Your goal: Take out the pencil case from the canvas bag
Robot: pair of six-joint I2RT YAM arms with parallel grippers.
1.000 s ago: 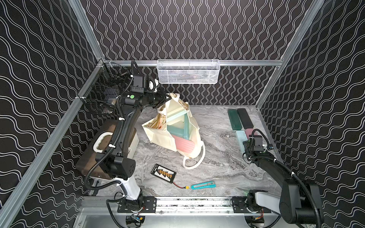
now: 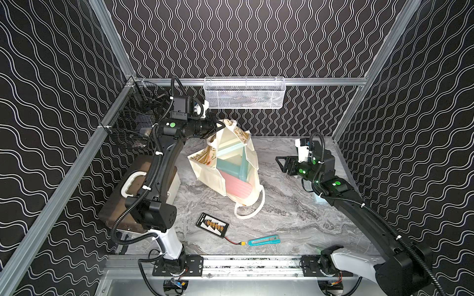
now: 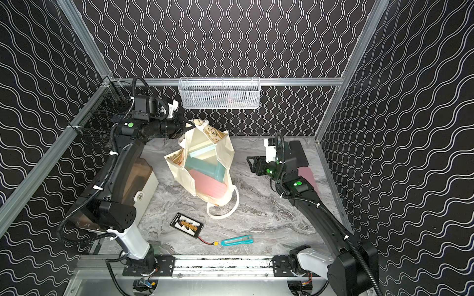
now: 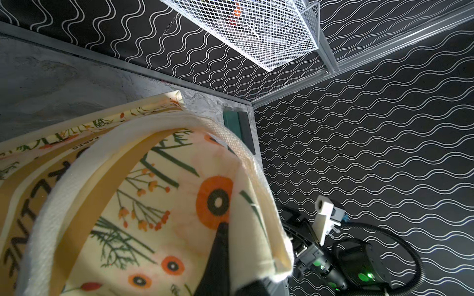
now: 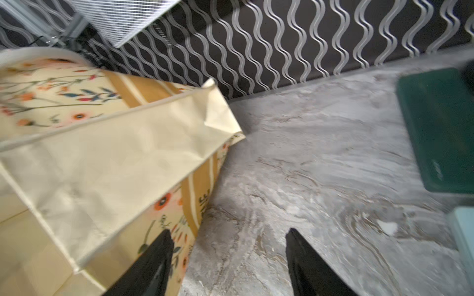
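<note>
The cream canvas bag stands open at the middle of the table. Inside it lie teal cases and a pink case; a pale mint case shows behind them. My left gripper is at the bag's far left rim, shut on a fold of its cloth. In the left wrist view the printed fabric hides much of the fingers. To the right of the bag, my right gripper stands open and empty over bare table.
At the right lie a dark green case, a black case, a pink case and a light blue case. A battery board and a teal cutter lie in front. A brown toolbox stands left.
My right arm has swung from above the cases at the right, inward and back toward the bag. The bag has shifted slightly; the left arm is almost still.
</note>
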